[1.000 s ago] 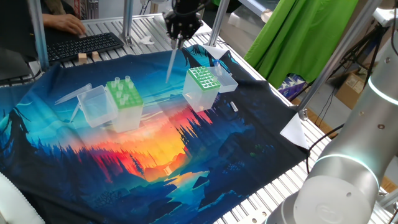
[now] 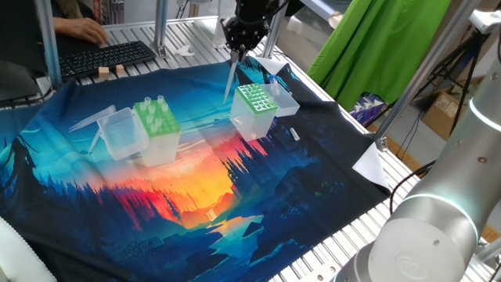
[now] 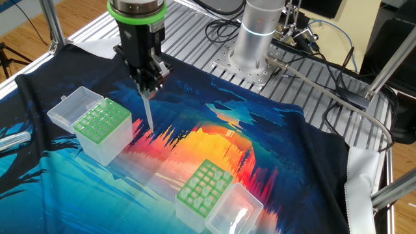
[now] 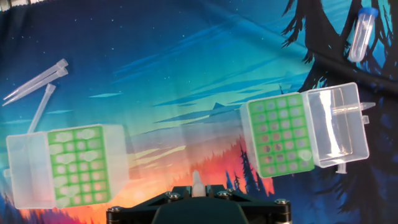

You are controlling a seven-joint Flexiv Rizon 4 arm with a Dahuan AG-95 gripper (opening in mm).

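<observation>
My gripper (image 3: 147, 90) is shut on a long clear pipette tip (image 3: 148, 114), which points down above the cloth. In the wrist view the tip's end (image 4: 198, 184) shows between the fingers, in the gap between two tip boxes. The right box has a green grid (image 4: 280, 134), mostly bare holes with what looks like one tip near a corner. The left box's green grid (image 4: 78, 167) carries several tips. In exterior view 1 the held tip (image 2: 231, 83) hangs just left of the right box (image 2: 254, 117), apart from it.
Both boxes have clear lids (image 4: 337, 124) folded open outward. Loose tips (image 4: 36, 82) lie at the left, and a blue-capped tube (image 4: 363, 35) lies at the far right. The patterned cloth (image 2: 196, 196) has wide free room. A person's hand (image 2: 82, 30) rests by a keyboard.
In exterior view 1 my gripper has moved rightward with the tip, bringing it closer to the right box. The boxes and loose things have stayed put.
</observation>
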